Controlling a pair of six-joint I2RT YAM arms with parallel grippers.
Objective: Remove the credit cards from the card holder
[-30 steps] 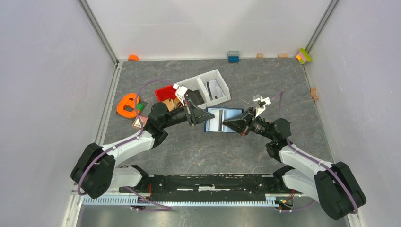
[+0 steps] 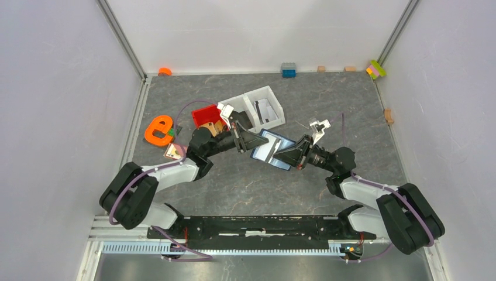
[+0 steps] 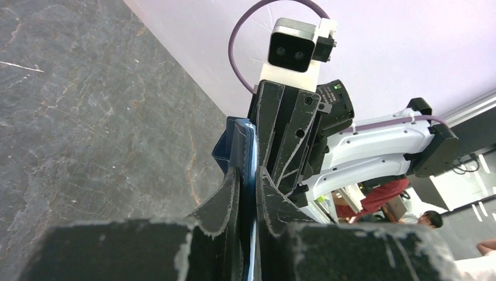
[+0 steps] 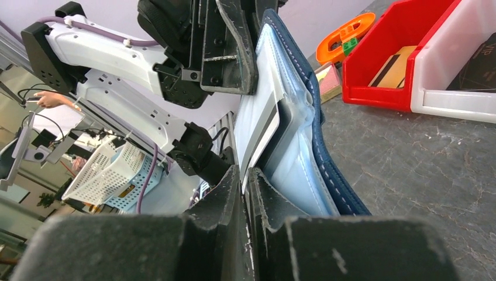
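The blue card holder is held in the air between my two grippers. In the left wrist view my left gripper is shut on it, seen edge-on as a narrow blue strip. In the right wrist view its clear sleeves face me, with white and grey cards inside. My right gripper has its fingertips close together at the cards' edge beside the sleeves; whether they grip a card is unclear.
A red bin and white compartment boxes stand behind the holder. An orange toy lies at left, small blocks along the back wall. The front and right of the table are clear.
Over the last second the card holder has turned clockwise in the top view, its right end swinging toward the front. Both arms have shifted slightly with it.
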